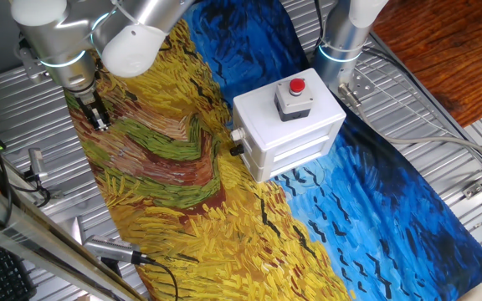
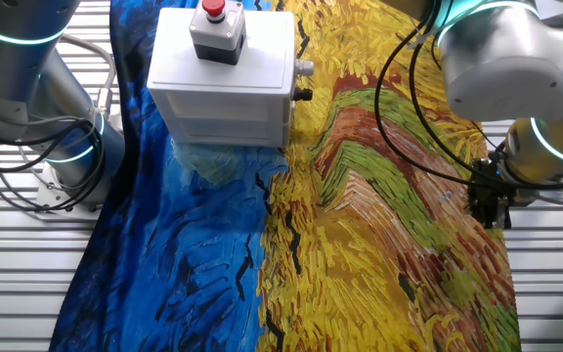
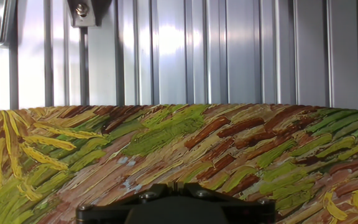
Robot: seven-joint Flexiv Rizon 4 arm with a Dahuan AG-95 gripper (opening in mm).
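Observation:
My gripper [image 1: 99,122] hangs over the left edge of the painted cloth [image 1: 249,242] in exterior view 1, above its green and brown stripes. From exterior view 2 the same black gripper [image 2: 489,207] shows at the right, near the cloth's edge. In the wrist view its dark fingers meet at bottom centre, so the gripper looks shut, with nothing visible between them. No loose small object lies below it. A white box [image 1: 266,117] stands on the cloth, well away from the gripper, with a red-topped button unit [image 1: 293,99] on its lid.
The arm's silver base column [image 1: 341,50] rises behind the box. Ribbed metal table [image 1: 23,109] surrounds the cloth. A metal frame post [image 1: 32,217] and a cabled silver device [image 1: 115,250] stand at the left. Much of the cloth's yellow front part is bare.

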